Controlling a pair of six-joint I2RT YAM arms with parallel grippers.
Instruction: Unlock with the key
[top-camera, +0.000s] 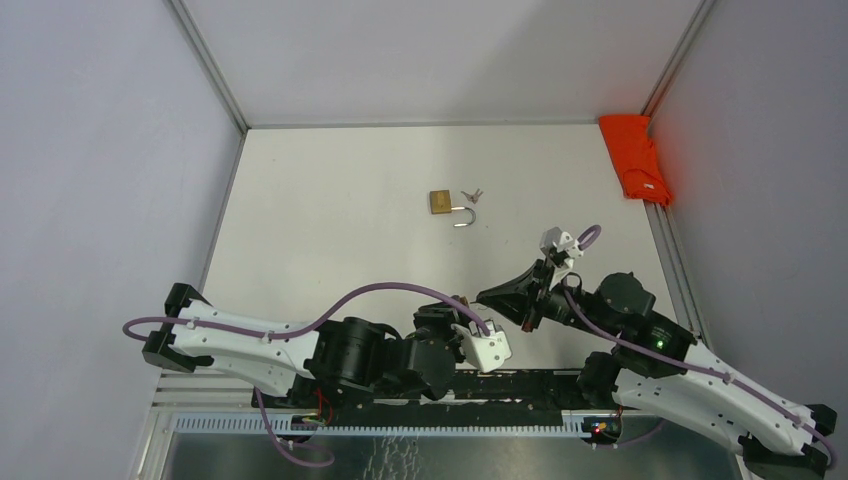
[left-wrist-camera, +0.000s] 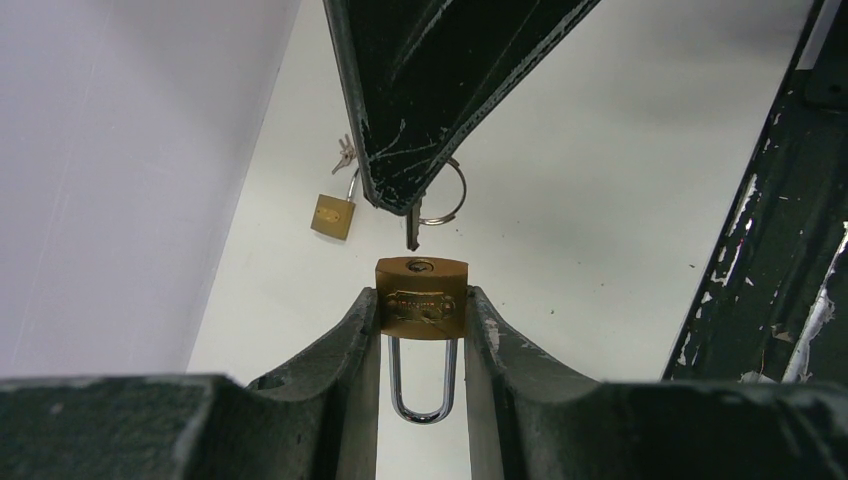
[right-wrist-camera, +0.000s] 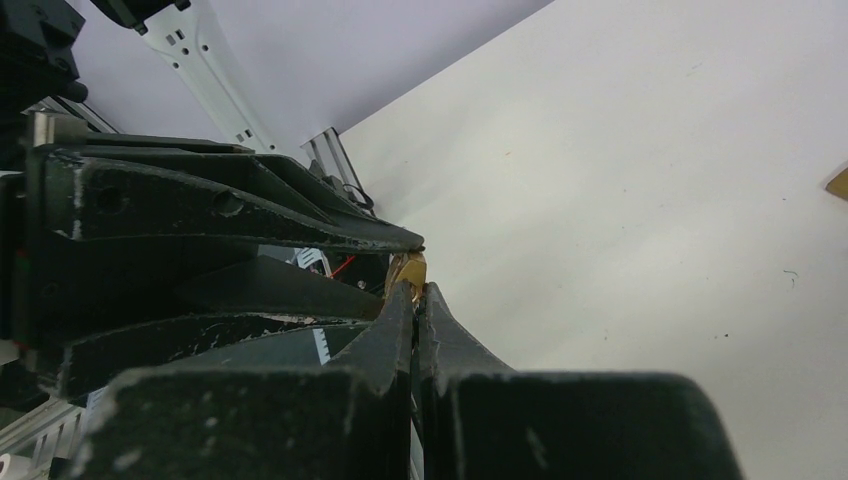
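A brass padlock (left-wrist-camera: 420, 300), shackle downward and keyhole up, is clamped in my left gripper. Just above it my right gripper is shut, with a key (left-wrist-camera: 413, 235) on a ring at its tip, its lower end a little apart from the keyhole in the left wrist view. In the right wrist view the shut right gripper largely hides the key, with the brass lock body (right-wrist-camera: 408, 268) behind its tips.
A second padlock (top-camera: 440, 201) with open shackle and loose keys (top-camera: 473, 195) lie on the upper middle table. An orange cloth (top-camera: 633, 155) is at the back right. The left table is clear.
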